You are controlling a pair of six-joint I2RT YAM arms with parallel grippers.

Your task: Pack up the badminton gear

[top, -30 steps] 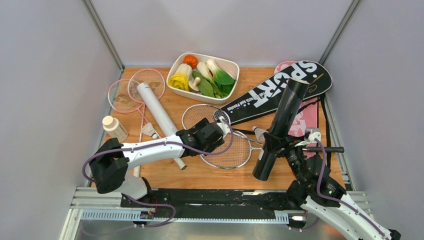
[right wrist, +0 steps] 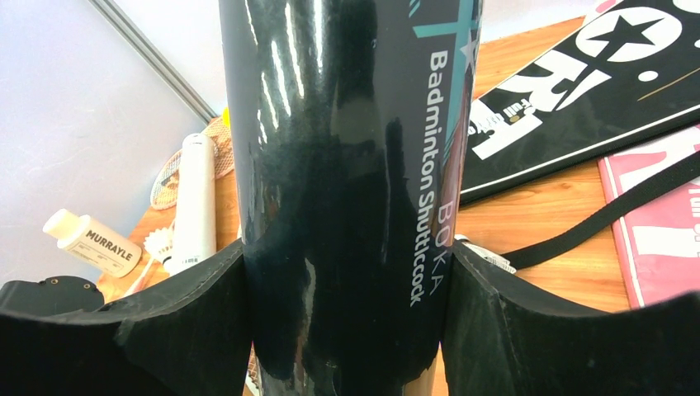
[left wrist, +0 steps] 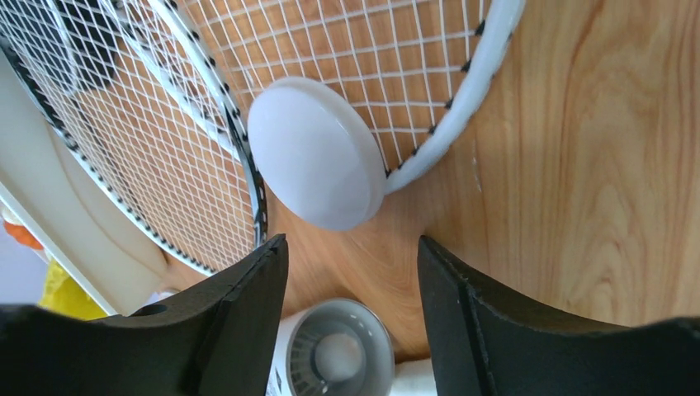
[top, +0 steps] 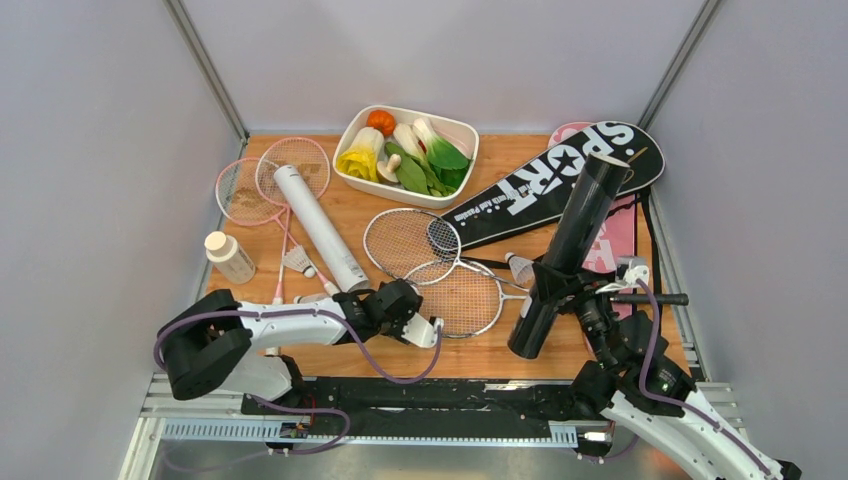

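Note:
A black shuttlecock tube is held upright-tilted by my right gripper, shut around it, at the right of the table. My left gripper stands part open low over the table, with nothing held; a round white lid lies before its fingers at the edge of a white racket. A white tube lies at the left beside two pink rackets and a shuttlecock. A black racket bag lies at the back right over a pink bag.
A white bin of vegetables stands at the back middle, and a white bottle at the left edge. Bare wood shows along the front middle of the table.
My left gripper has moved toward the table's front from over the white rackets. My right gripper and its tube have hardly moved.

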